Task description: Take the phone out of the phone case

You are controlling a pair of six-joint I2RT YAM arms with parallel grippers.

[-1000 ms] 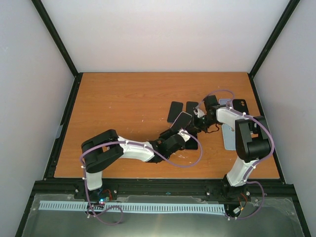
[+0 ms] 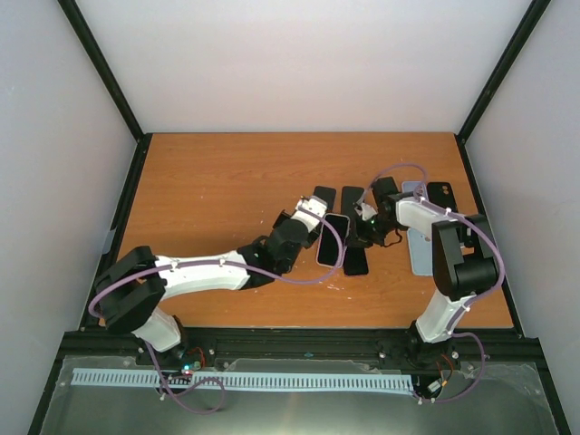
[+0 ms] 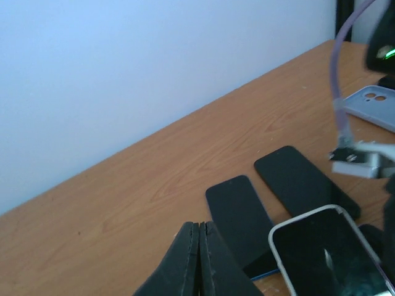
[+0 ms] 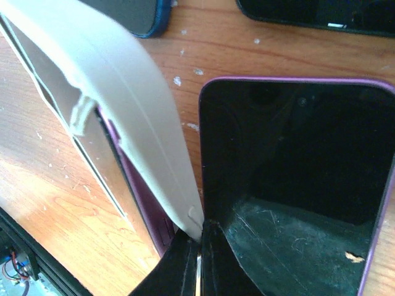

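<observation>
A phone in a white-rimmed case (image 2: 333, 241) sits tilted among dark phones in the top view. Its screen (image 3: 327, 256) and pale rim show at the lower right of the left wrist view. In the right wrist view my right gripper is shut on the white case wall (image 4: 133, 92), which bows outward. Beside that wall is the glossy, reflecting phone screen (image 4: 102, 148); how far the phone still sits in the case is hidden. My left gripper is shut, nothing between its fingers, left of the case and apart from it.
A purple-edged phone (image 4: 296, 179) lies beside the held case. Dark phones (image 3: 237, 216) lie close behind it. A pale blue case (image 2: 420, 252) and a black case (image 2: 441, 195) lie at the right, near the right arm. The table's left half (image 2: 199, 199) is clear.
My left gripper has moved away from the case's near end, up and left. The cased phone has turned to stand straighter in the top view. The right arm has barely moved.
</observation>
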